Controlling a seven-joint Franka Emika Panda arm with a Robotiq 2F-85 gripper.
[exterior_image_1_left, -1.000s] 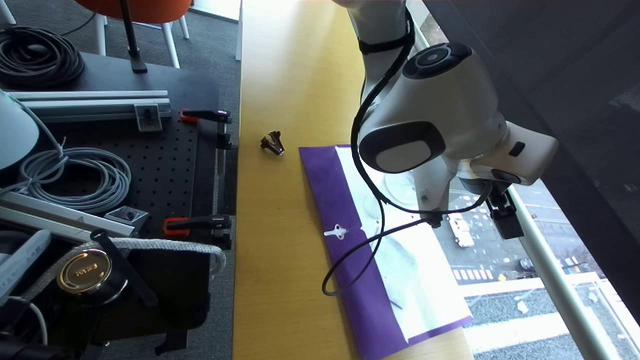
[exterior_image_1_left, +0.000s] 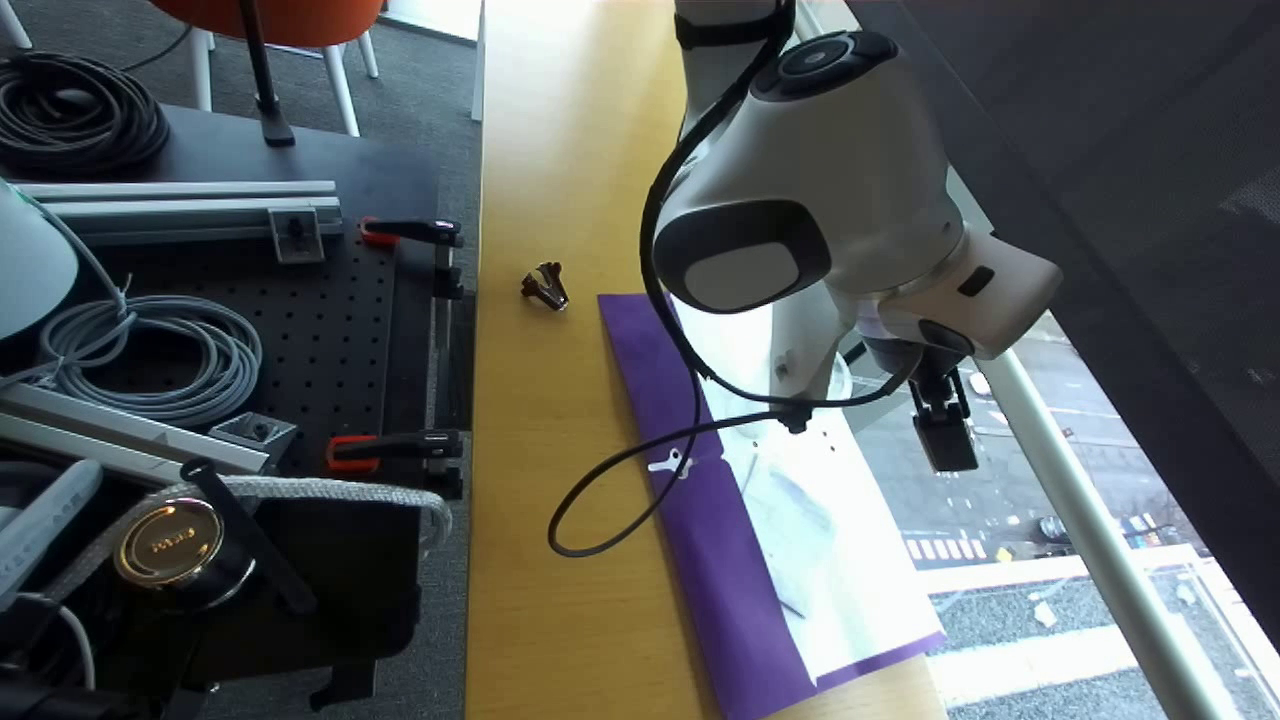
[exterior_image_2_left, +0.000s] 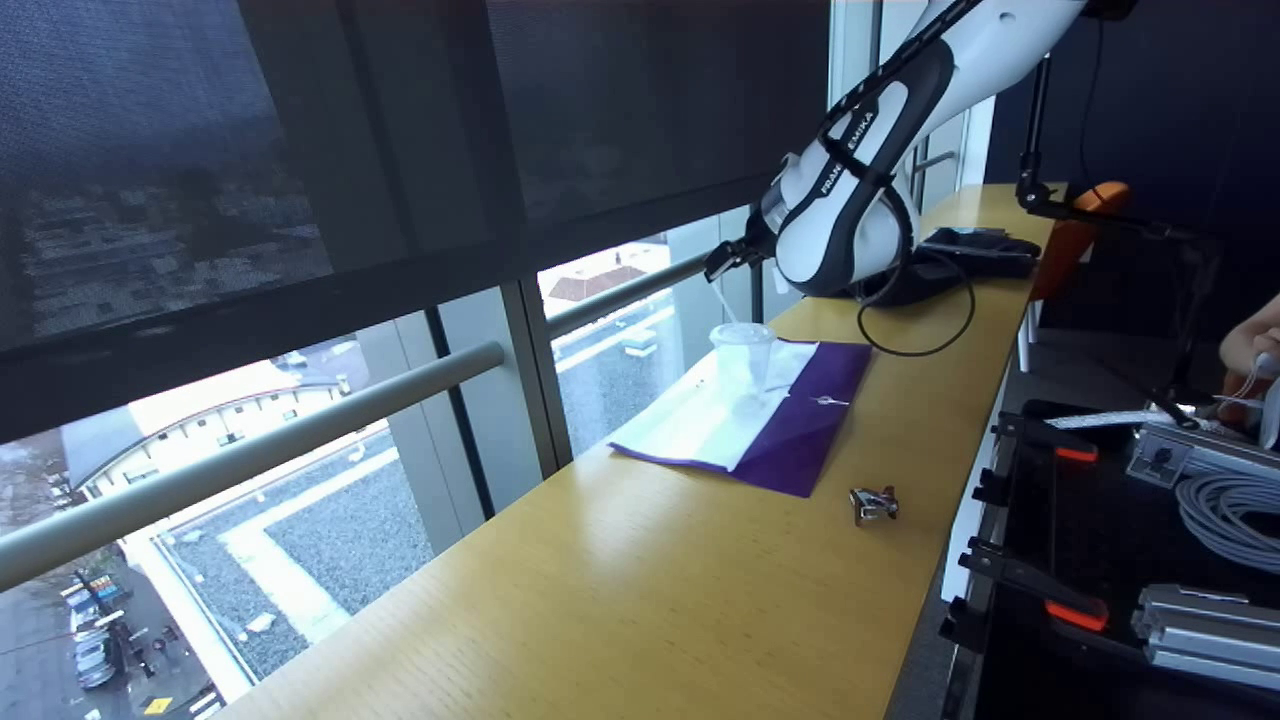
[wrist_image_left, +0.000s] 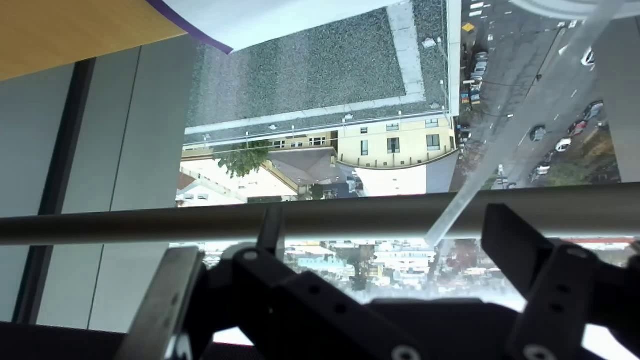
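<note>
My gripper is open, its two black fingers wide apart in the wrist view. A translucent straw (wrist_image_left: 474, 186) slants down from the upper right, its tip appearing in the gap nearer the right finger (wrist_image_left: 513, 246); contact does not show. In exterior view 2 the straw (exterior_image_2_left: 725, 300) rises from a clear lidded cup (exterior_image_2_left: 744, 360) toward the gripper (exterior_image_2_left: 729, 257), which hangs above it and to the window side. The cup stands on the white and purple sheet (exterior_image_2_left: 786, 450). In exterior view 1 the arm mostly hides the cup, and the gripper (exterior_image_1_left: 945, 432) is past the sheet's window edge.
A metal railing (exterior_image_2_left: 636, 288) runs along the window close to the gripper. A dark staple remover (exterior_image_2_left: 873, 504) and a small silver key-like piece (exterior_image_1_left: 672, 463) lie away from the cup. The front of the wooden table (exterior_image_2_left: 576, 600) is clear. A cable loop (exterior_image_1_left: 564, 516) hangs from the arm.
Over the last second the arm and gripper have moved left in exterior view 1, away from the railing and back toward the table. The hanging cable shifted with them. Objects on the table look unmoved.
</note>
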